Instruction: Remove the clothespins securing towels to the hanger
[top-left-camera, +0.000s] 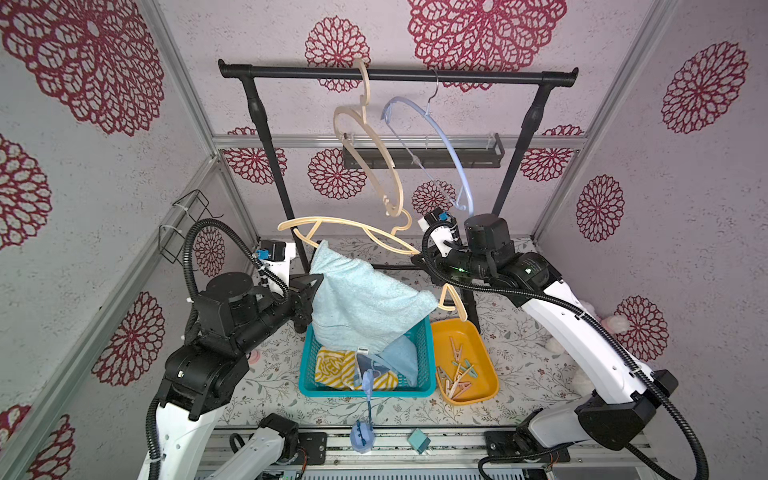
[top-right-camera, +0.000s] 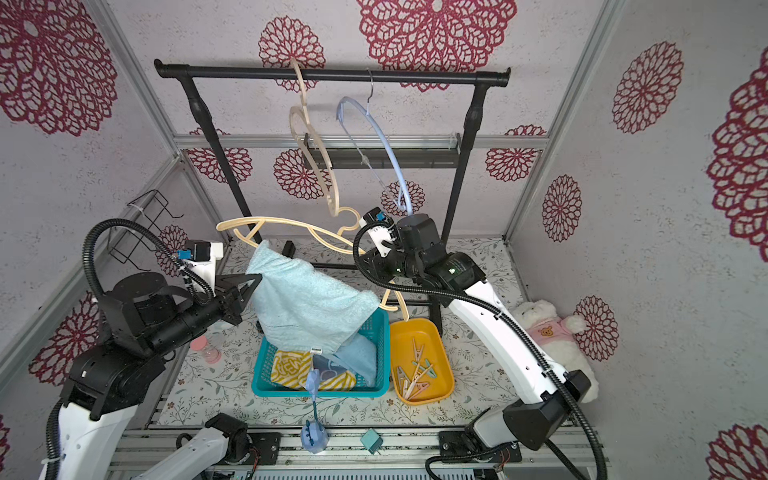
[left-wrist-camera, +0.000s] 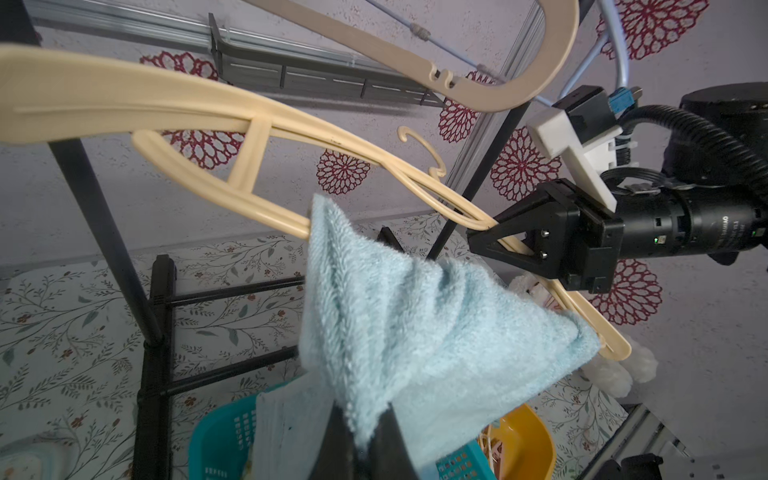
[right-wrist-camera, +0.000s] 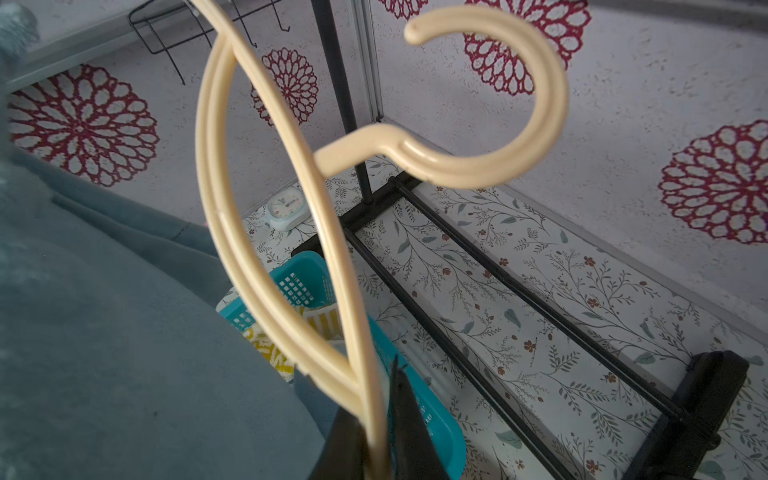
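Note:
A light blue towel (top-left-camera: 364, 300) stretches between my arms and still meets the lower bar of a beige hanger (top-left-camera: 336, 221). My left gripper (top-left-camera: 314, 286) is shut on the towel's left part; in the left wrist view the cloth (left-wrist-camera: 448, 344) bunches down to its fingertips. My right gripper (top-left-camera: 417, 257) is shut on the hanger's body, right of its hook (right-wrist-camera: 556, 88). No clothespin shows on the visible part of the towel. Several clothespins (top-left-camera: 457, 377) lie in the orange tray (top-left-camera: 489, 364). The towel hides part of the hanger's lower bar.
Below the towel stands a teal basket (top-left-camera: 306, 376) with folded towels. Another beige hanger (top-left-camera: 384, 152) and a blue one (top-left-camera: 452, 140) hang from the black rack (top-left-camera: 304, 72), close above the held hanger. A plush toy (top-right-camera: 552, 328) sits at the right.

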